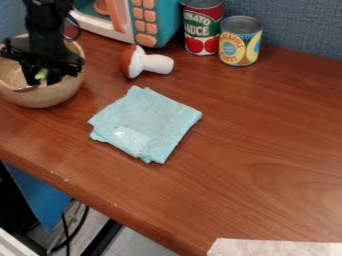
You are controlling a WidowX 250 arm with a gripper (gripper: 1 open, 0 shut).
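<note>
My black gripper [40, 65] is at the upper left, its fingertips down inside a tan round bowl [48, 94]. Something light green shows at the fingertips, partly hidden by the gripper; whether the fingers are closed on it is unclear. A folded light-blue cloth [146, 123] lies on the wooden table to the bowl's right.
A toy mushroom [150, 62], a teal toy appliance [144, 18], a red sauce can [201, 30] and a yellow can [239, 44] line the back. The table's right half [267, 140] is clear; its front edge runs diagonally at lower left.
</note>
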